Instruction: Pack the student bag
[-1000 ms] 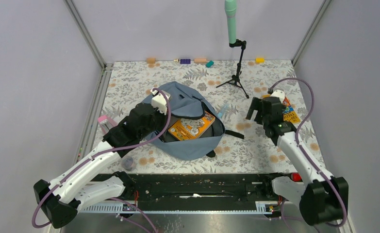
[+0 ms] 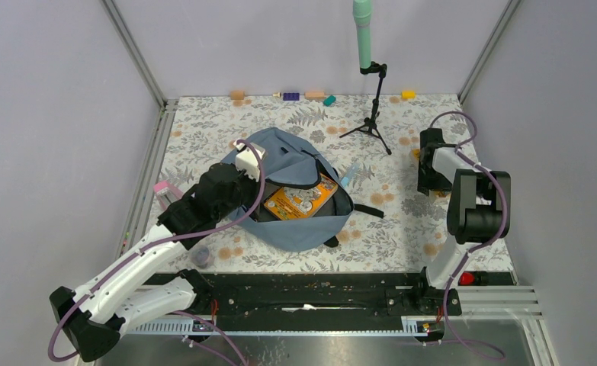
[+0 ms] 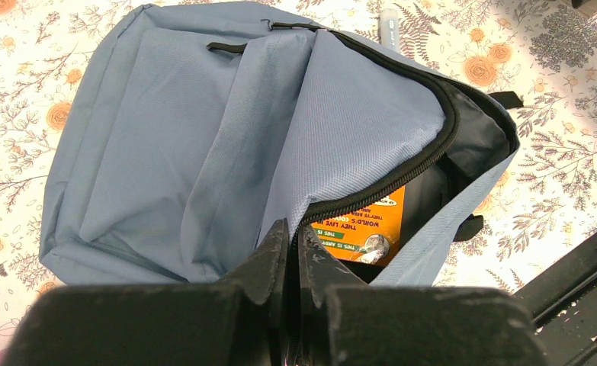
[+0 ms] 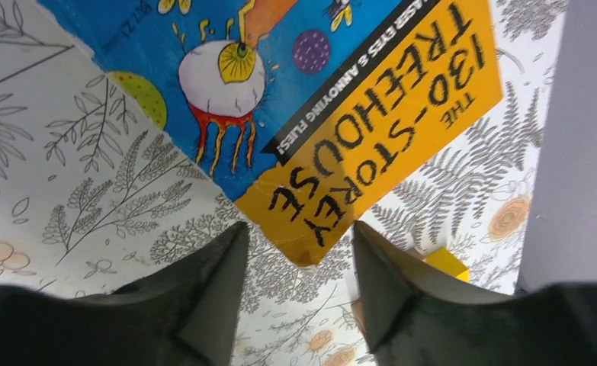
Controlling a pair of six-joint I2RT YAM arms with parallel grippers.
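The blue-grey bag (image 2: 291,236) lies open left of the table's middle, an orange book (image 2: 301,200) inside it. In the left wrist view, my left gripper is shut on the zipped edge of the bag (image 3: 173,145), and the fabric runs up to its fingertips. Below the flap, part of the orange book (image 3: 367,229) shows. A second book (image 4: 386,145), blue and orange, lies on the cloth at the right. My right gripper is open, its fingers apart on either side of that book's corner; whether they touch it cannot be told.
A black tripod (image 2: 370,122) with a green top stands behind the bag. Several small blocks line the back edge, among them a yellow block (image 2: 408,94). A pink object (image 2: 165,192) sits left of the bag. Clear cloth lies between bag and right arm.
My right gripper has swung round and moved right, over the second book, now covering most of it in the top view. The left arm and the bag look unmoved.
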